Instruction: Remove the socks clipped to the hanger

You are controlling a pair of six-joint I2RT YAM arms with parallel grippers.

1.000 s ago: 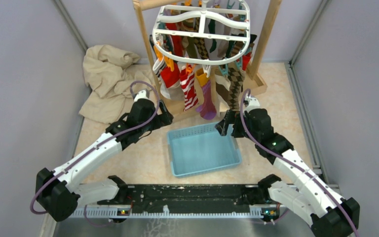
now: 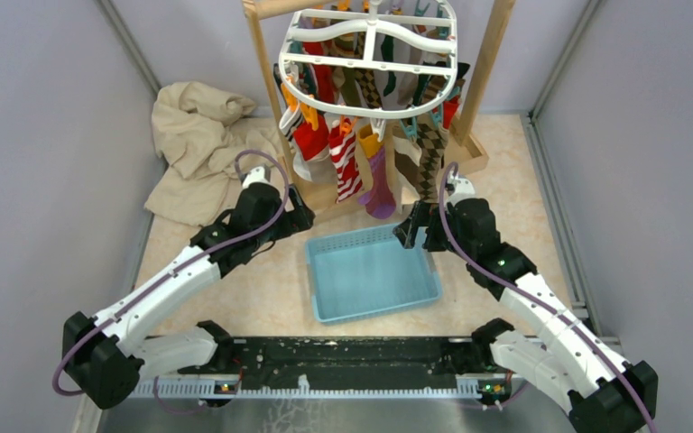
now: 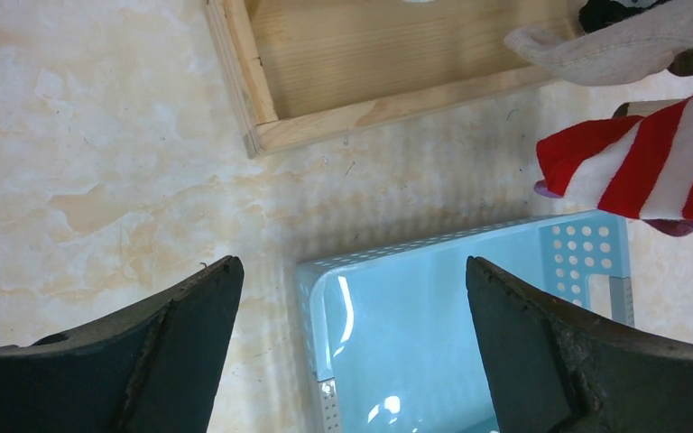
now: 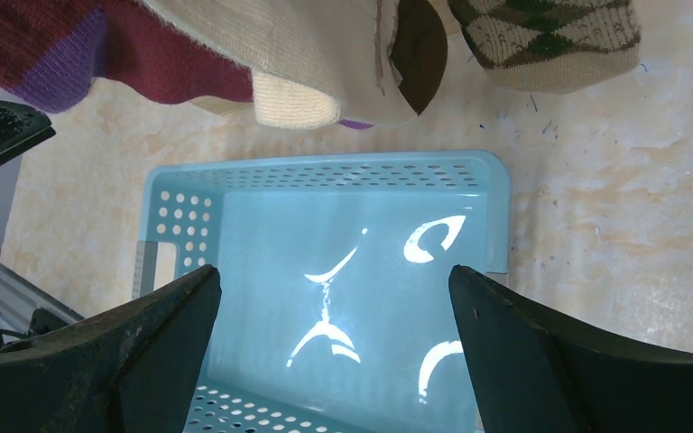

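Several socks hang by coloured clips from a white oval hanger (image 2: 368,63) at the top of the top view. Along its front edge are a red-and-white striped sock (image 2: 344,162), a purple sock with a yellow top (image 2: 379,180) and a brown argyle sock (image 2: 430,158). My left gripper (image 2: 303,209) stands open in front of the socks, to the left of the basket. Facing it, my right gripper (image 2: 406,225) is open over the basket's back right corner. Nothing lies between either pair of fingers. Socks farther back are partly hidden by the hanger.
An empty light-blue basket (image 2: 374,313) sits on the floor between the arms. A wooden frame (image 2: 485,72) with a base surrounds the hanging socks. Beige cloth (image 2: 200,144) is heaped at the back left. Floor to the right of the basket is clear.
The left arm has shifted very slightly. The right arm, the socks and the basket look the same as before.
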